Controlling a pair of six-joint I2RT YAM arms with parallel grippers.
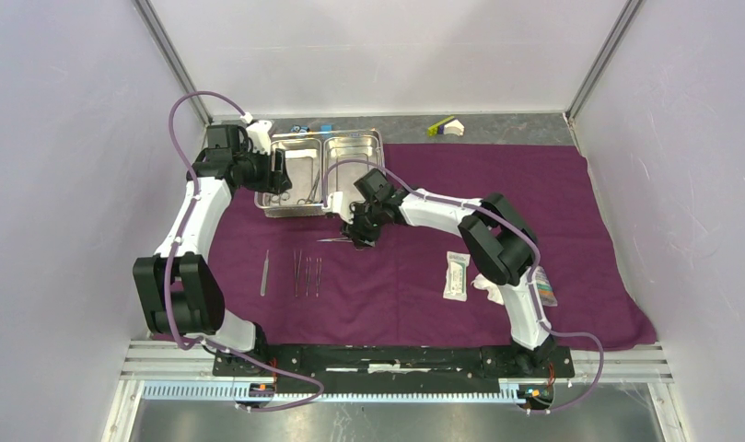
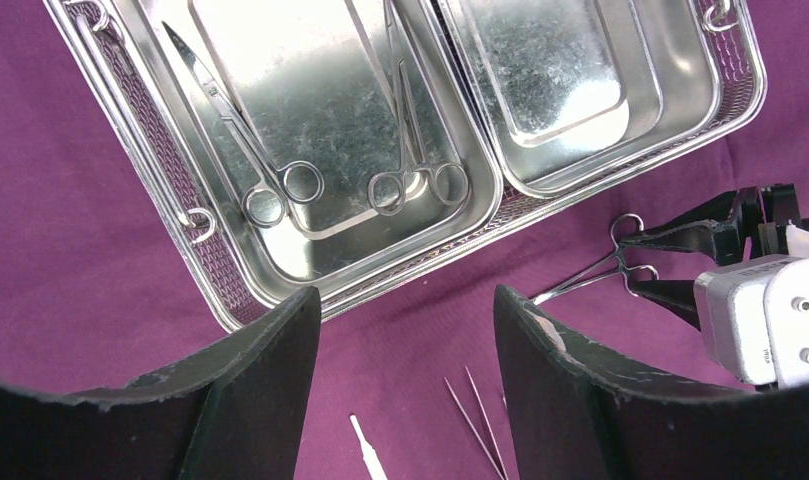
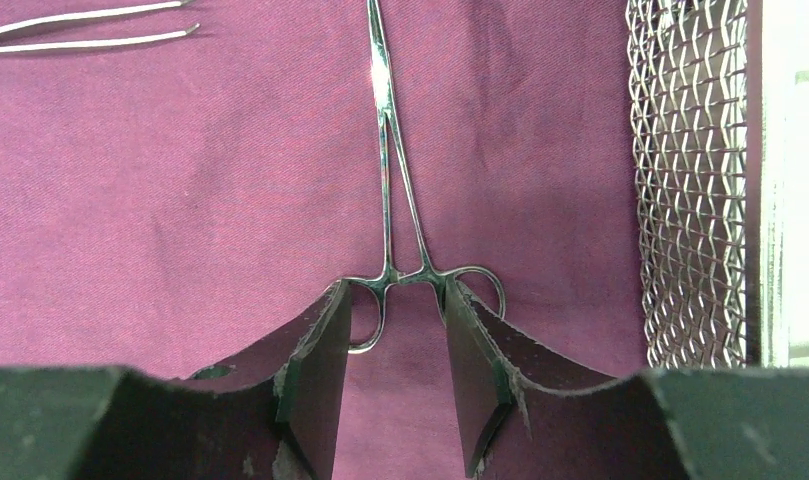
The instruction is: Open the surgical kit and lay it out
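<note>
On the purple cloth below the tray lies a hemostat; my right gripper is down at its finger rings, fingers part open with a fingertip at each ring. Whether it grips cannot be told. My left gripper is open above the steel tray, whose left compartment holds scissor-like instruments; its right compartment looks empty. A scalpel-like tool and several thin instruments lie in a row at the lower left.
A wrapped packet, a white crumpled item and a bag lie at the right, partly under my right arm. Small items sit behind the cloth. The cloth's upper right is clear.
</note>
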